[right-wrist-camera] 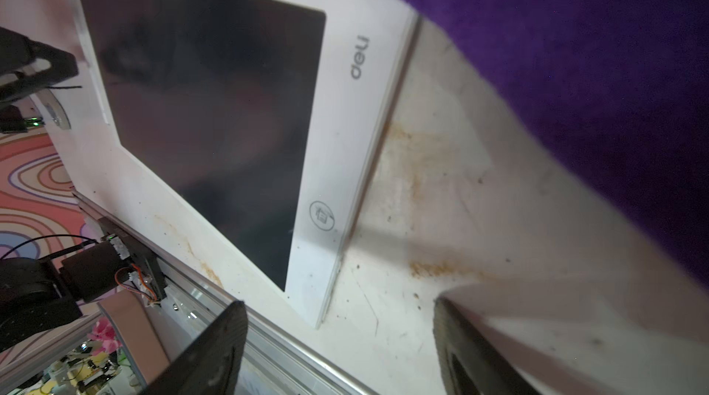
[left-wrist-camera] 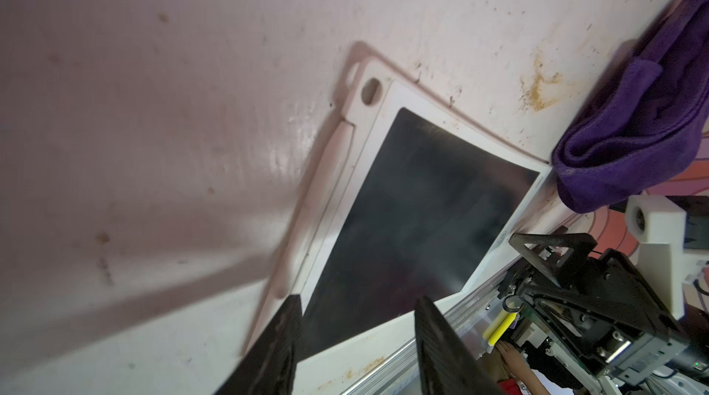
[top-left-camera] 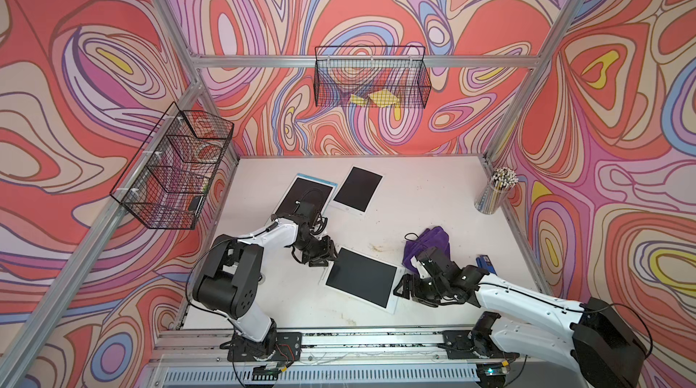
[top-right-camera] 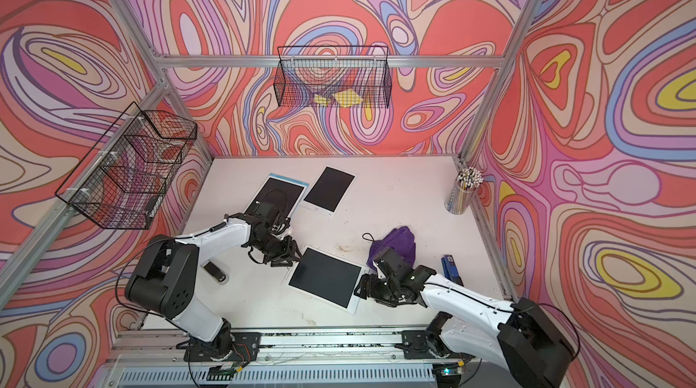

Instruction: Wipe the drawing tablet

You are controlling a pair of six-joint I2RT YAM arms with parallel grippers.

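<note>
A white-framed drawing tablet [top-left-camera: 361, 277] with a dark screen lies at the front centre. My left gripper [top-left-camera: 321, 257] is over its upper left corner, fingers apart with only air between in the left wrist view. My right gripper [top-right-camera: 364, 288] is low by the tablet's right end; in the right wrist view its fingers are apart with nothing held. A folded purple cloth [left-wrist-camera: 631, 122] lies just right of the tablet, beside and behind my right gripper.
Two more dark-screened tablets [top-right-camera: 328, 188] lie at the back left. A cup of pens [top-left-camera: 493, 192] stands at the back right, a blue object [top-right-camera: 450, 269] at the right. Wire baskets hang on the frame.
</note>
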